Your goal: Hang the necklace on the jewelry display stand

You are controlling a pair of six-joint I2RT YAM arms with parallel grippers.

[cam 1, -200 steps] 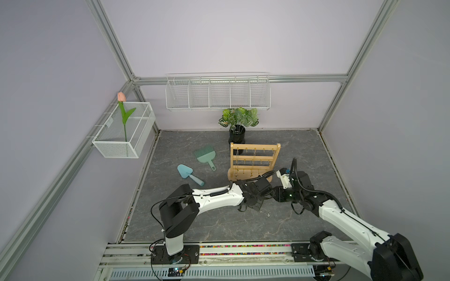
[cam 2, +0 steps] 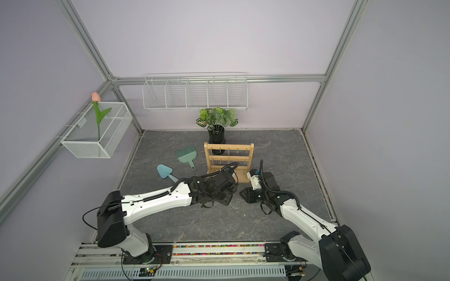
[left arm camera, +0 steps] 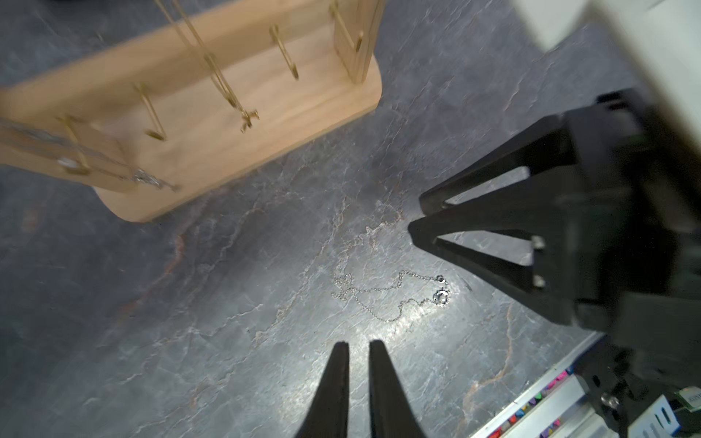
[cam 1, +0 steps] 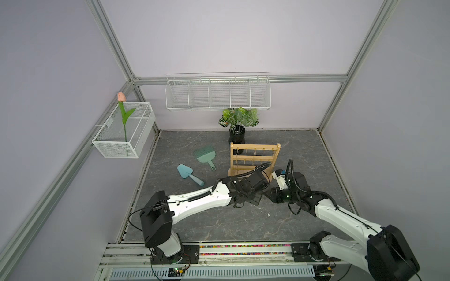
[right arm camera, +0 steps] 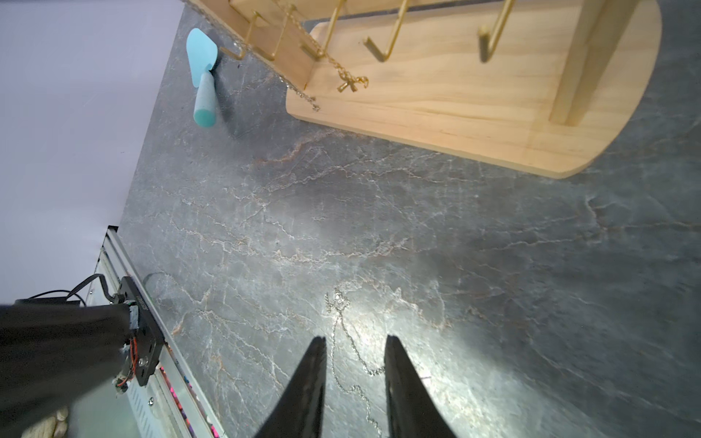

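Note:
A thin silver necklace lies in a loose tangle on the grey table, in front of the wooden jewelry display stand. Its chain shows beyond and between my right gripper's fingertips in the right wrist view, with a small ring at one end in the left wrist view. My left gripper has a narrow gap between its fingers and nothing in it. My right gripper is also apart at the tips and empty. Brass hooks line the stand, and other chains hang from it.
The two grippers are close together in front of the stand. A blue trowel and a green dustpan lie left of the stand; a potted plant stands behind it. The table's front and right areas are clear.
My left arm has drawn back, its elbow going left and its hand slightly left and toward the stand. The right hand has shifted slightly left. The stand has not moved.

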